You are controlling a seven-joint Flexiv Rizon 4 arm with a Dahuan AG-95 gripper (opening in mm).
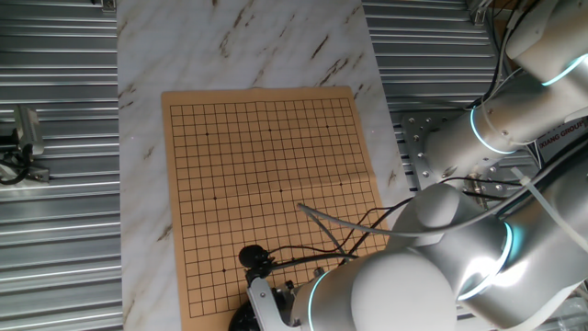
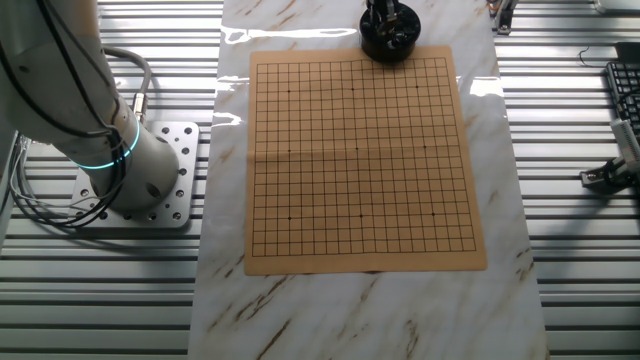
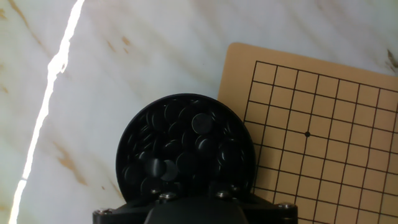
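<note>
A round black bowl [image 3: 186, 102] full of black go stones [image 3: 186, 140] fills the lower middle of the wrist view, beside a corner of the tan go board [image 3: 239, 74]. My gripper reaches over the bowl's near rim, and its dark fingertips blend into the black stones. Whether a stone is between them cannot be made out. From exterior view 2, the bowl [image 2: 390, 50] stands at the board's far edge with the gripper [image 2: 382, 14] just above or in it. The board [image 2: 365, 262] bears no stones. In exterior view 1 the arm hides most of the bowl [image 1: 243, 318].
The marble-patterned tabletop [image 2: 290, 310] is clear around the board. The arm's base [image 2: 145, 175] is bolted beside the table. Cables [image 1: 367, 224] hang over the board's near right part. Another metal device [image 2: 625, 155] sits off the opposite side.
</note>
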